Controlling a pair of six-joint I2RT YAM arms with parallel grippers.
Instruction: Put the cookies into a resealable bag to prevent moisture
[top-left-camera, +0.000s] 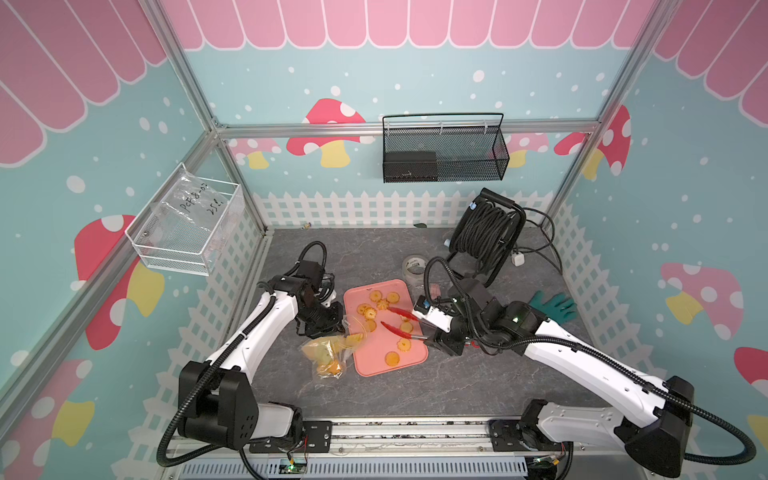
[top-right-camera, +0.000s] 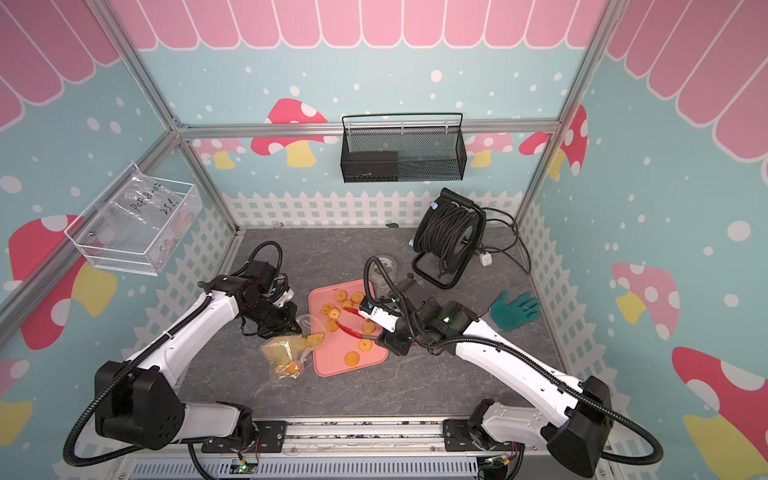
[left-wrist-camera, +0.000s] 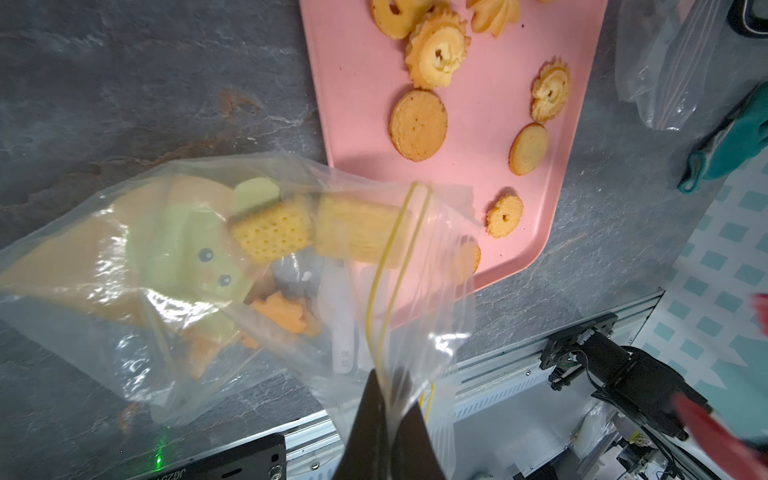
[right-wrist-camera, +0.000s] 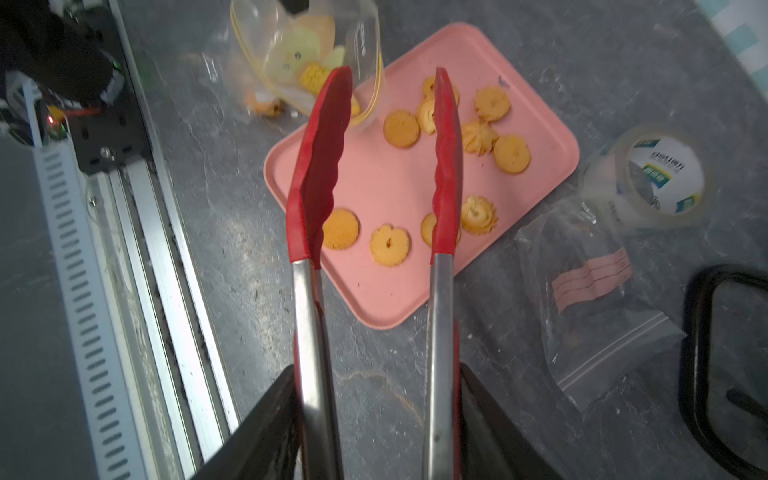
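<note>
A clear bag (left-wrist-camera: 200, 264) with a bear print lies left of the pink tray (left-wrist-camera: 352, 88), its mouth with yellow seal lines reaching over the tray's edge. Through its film show a square cracker (left-wrist-camera: 272, 230), a second cracker (left-wrist-camera: 360, 228) close to the mouth, and an orange cookie (left-wrist-camera: 280, 312). My left gripper is shut, pinching the bag's rim. Red-tipped tongs form my right gripper; they stand open above the tray with nothing between them. Several cookies, among them a round one (right-wrist-camera: 341, 229) and a scalloped one (right-wrist-camera: 389, 245), rest on the tray.
Beyond the tray are a tape roll (right-wrist-camera: 664, 176) and another clear bag (right-wrist-camera: 600, 296). A black cable reel (top-left-camera: 488, 240) stands at the back, with a green glove (top-left-camera: 553, 307) to the right. Countertop in front of the tray is clear.
</note>
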